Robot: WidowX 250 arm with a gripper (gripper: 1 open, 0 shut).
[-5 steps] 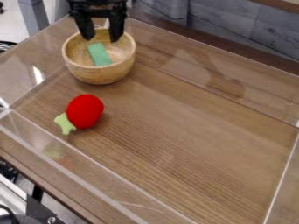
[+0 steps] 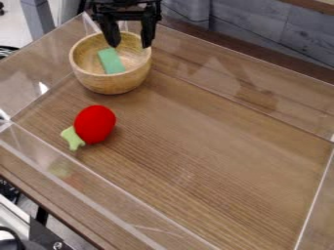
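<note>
My gripper (image 2: 128, 35) hangs open at the top of the camera view, its dark fingers over the back part of a round tan bowl (image 2: 123, 84). A light green block (image 2: 109, 62) lies inside the bowl, just below the left finger. In front of the bowl, lower left, is a red rounded object (image 2: 96, 124) with a pale green piece (image 2: 72, 137) sticking out at its lower left.
The wooden table (image 2: 216, 156) is clear across the middle and right. A grey panelled wall (image 2: 261, 29) runs behind it at the upper right. The table's left edge drops off at the lower left.
My gripper has shifted slightly to the right over the bowl. The bowl, block and red object look essentially unmoved.
</note>
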